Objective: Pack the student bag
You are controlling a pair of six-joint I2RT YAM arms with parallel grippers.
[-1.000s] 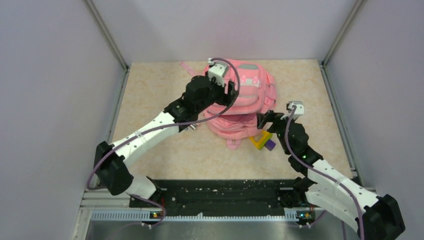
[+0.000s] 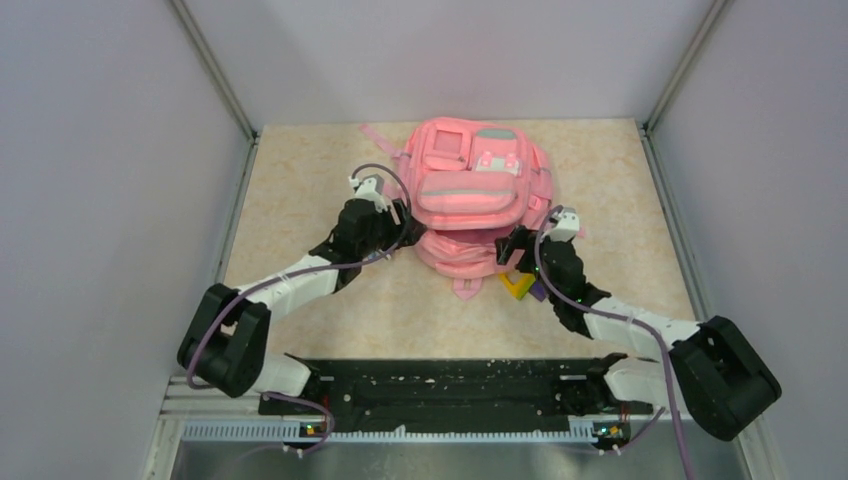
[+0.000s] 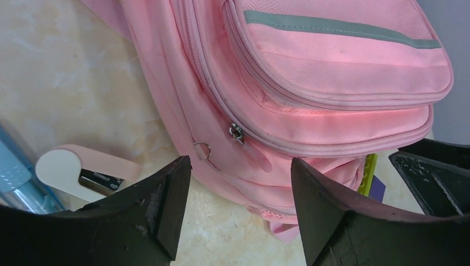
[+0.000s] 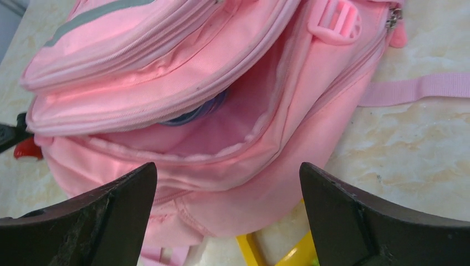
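The pink backpack (image 2: 468, 195) lies on the table, its main compartment gaping toward the front. Inside the opening, a dark blue item (image 4: 197, 111) partly shows under the flap. My left gripper is open at the bag's left front corner. A zipper pull (image 3: 258, 155) on the bag appears between its fingers in the left wrist view, not gripped. My right gripper stands open in front of the bag's mouth, nothing held, with the lower lip of the opening (image 4: 221, 172) seen between its fingers.
Left of the bag lie a pink-and-white stapler-like item (image 3: 88, 169) and a light blue item (image 3: 16, 177). Under the right gripper are a yellow-and-green piece (image 2: 517, 287) and a purple block (image 2: 539, 291). The front middle of the table is clear.
My left gripper has come off the top of the bag, moving left and toward the front to its left corner. The right gripper has shifted slightly left, closer to the opening.
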